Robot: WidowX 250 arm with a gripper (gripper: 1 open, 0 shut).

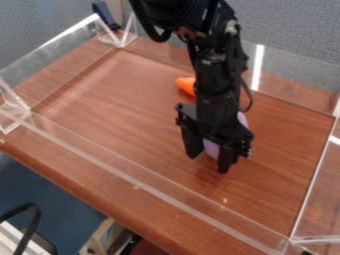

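Observation:
My black gripper (213, 149) points down over the right half of the wooden table, its fingers around a pale purple object (242, 120) that is mostly hidden behind the gripper. Whether the fingers are closed on that object I cannot tell. Behind the arm, toward the back, an orange carrot-like object (185, 85) lies on the table.
Clear plastic walls edge the wooden table (106, 100) on its sides. The left and front parts of the surface are bare. A dark blue object (106, 15) stands outside the back left corner.

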